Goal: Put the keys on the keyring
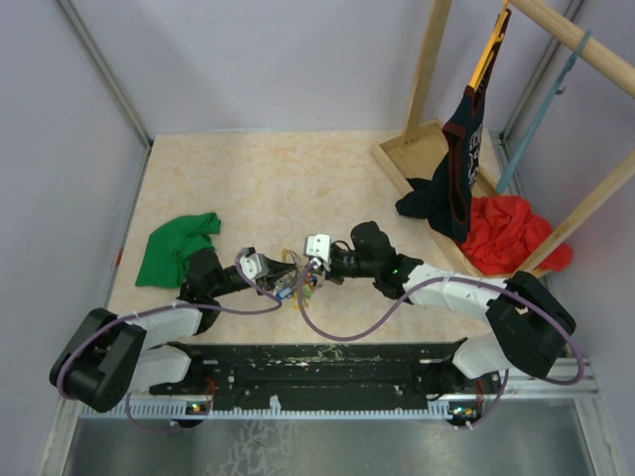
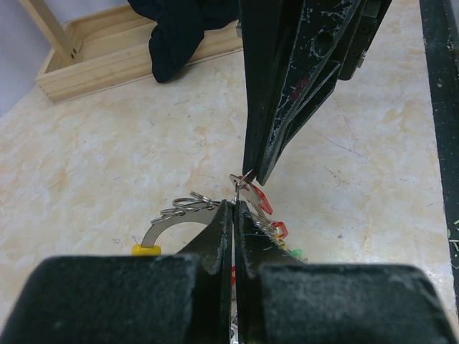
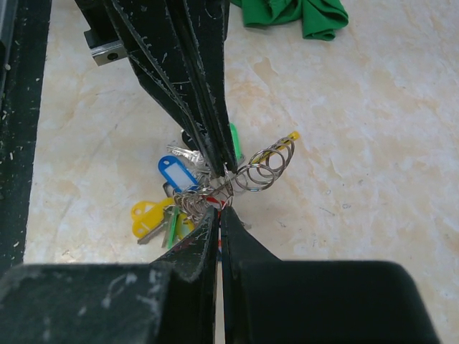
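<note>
My left gripper and right gripper face each other closely over a pile of keys with coloured tags and wire rings (image 3: 262, 168) near the table's front middle. Both are shut. In the left wrist view a thin metal piece (image 2: 237, 188) stands at the left fingertips, with a red-edged piece beside it under the right gripper. In the right wrist view a thin red and metal piece sits at the right fingertips. Whether either is firmly held is hard to tell. Yellow keys (image 3: 147, 215) and a blue tag (image 3: 176, 172) show below.
A green cloth (image 1: 174, 248) lies at the left. A wooden tray (image 1: 407, 159) with dark and red cloths (image 1: 511, 233) and an upright frame occupies the right. The back middle of the table (image 1: 258, 169) is clear.
</note>
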